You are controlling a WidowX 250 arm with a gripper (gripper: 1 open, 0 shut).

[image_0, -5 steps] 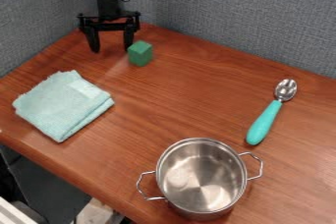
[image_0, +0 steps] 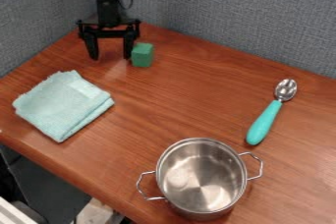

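The black gripper (image_0: 110, 40) is low over the wooden table at the back left, its two fingers apart with nothing visible between them. Just to its right, a green block (image_0: 141, 55) rests on the wood, close to the right finger; whether they touch is unclear.
A folded pale cloth (image_0: 62, 104) lies at the left, a steel pot (image_0: 201, 179) with two handles at the front, and a teal-handled spoon (image_0: 264, 120) at the right. The middle of the table (image_0: 164, 105) is clear. Grey walls border the back.
The gripper has come slightly lower and nearer the front, beside the green block. The green block has been turned and nudged slightly right; the other things are unmoved.
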